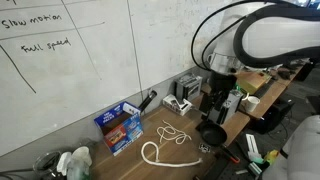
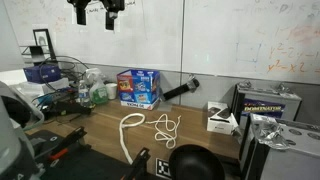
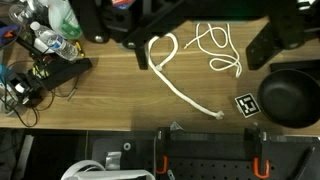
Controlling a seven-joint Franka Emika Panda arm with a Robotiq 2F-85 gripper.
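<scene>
High above the table, my gripper (image 2: 96, 20) hangs open at the upper left of exterior view 2. In the wrist view the gripper has its dark fingers spread wide, with nothing held between them. Below it on the wooden table (image 3: 120, 100) lies a thick white rope (image 3: 183, 95), bent at one end. A thinner white cord (image 3: 222, 52) lies loosely coiled nearby. On the right of that view sits a black pan (image 3: 288, 97), beside a small black-and-white patterned square (image 3: 247, 104).
A blue and red box (image 2: 138, 88) stands near the whiteboard, with a black object (image 2: 180, 89) leaning to its right. Appliances, including a silver toaster (image 2: 265, 103), occupy the right side. Bottles (image 3: 63, 30) stand at the left. Bare wood lies left of the rope.
</scene>
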